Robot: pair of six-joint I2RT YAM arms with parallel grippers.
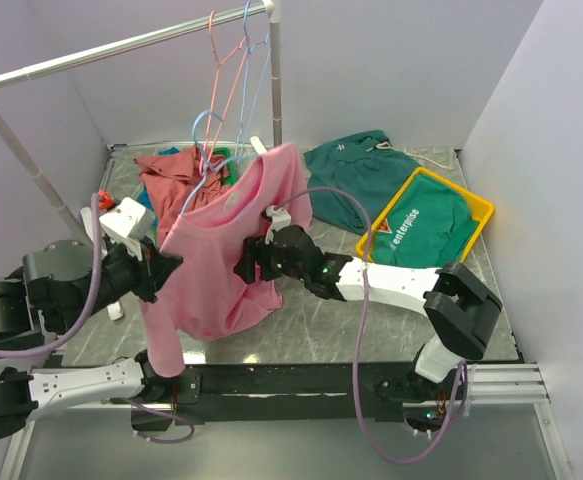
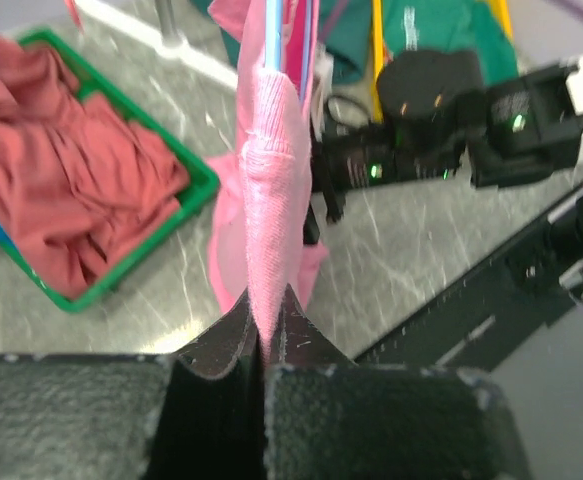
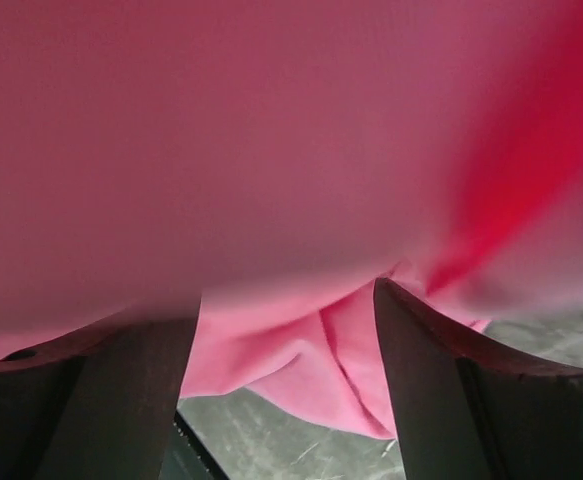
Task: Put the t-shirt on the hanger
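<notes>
The pink t-shirt (image 1: 216, 270) hangs low over the counter, draped on a blue hanger (image 1: 201, 140), its lower part near or on the surface. My left gripper (image 1: 163, 268) is shut on the shirt at the hanger's left end; in the left wrist view pink cloth runs up from between the fingertips. My right gripper (image 1: 253, 258) is at the middle right of the shirt, open, with pink fabric filling its wrist view above and beyond the fingers.
A rail (image 1: 121, 55) with more hangers spans the upper left. A green basket (image 2: 186, 170) of red clothes stands behind the shirt, a yellow tray (image 1: 481, 210) with green cloth at right. The right front counter is mostly clear.
</notes>
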